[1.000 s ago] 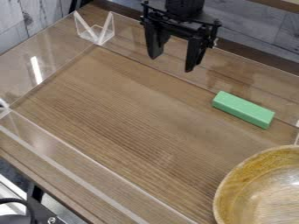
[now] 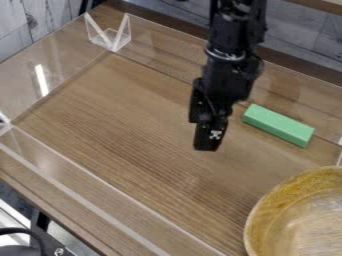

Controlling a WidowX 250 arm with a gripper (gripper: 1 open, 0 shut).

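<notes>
The dark robot arm reaches in from the top centre, and its gripper [image 2: 207, 125] hangs low over the wooden tabletop [image 2: 120, 140], left of a green rectangular block [image 2: 278, 126]. The gripper is open, with its fingers pointing down; nothing shows clearly between them.
A large yellow bowl [image 2: 297, 214] fills the lower right corner. A clear plastic V-shaped object [image 2: 110, 32] stands at the back left. The middle and left of the table are clear. A dark cable lies off the table's lower left edge.
The arm has come forward and down from the back of the table toward the middle, left of the green block. The block and bowl have not moved.
</notes>
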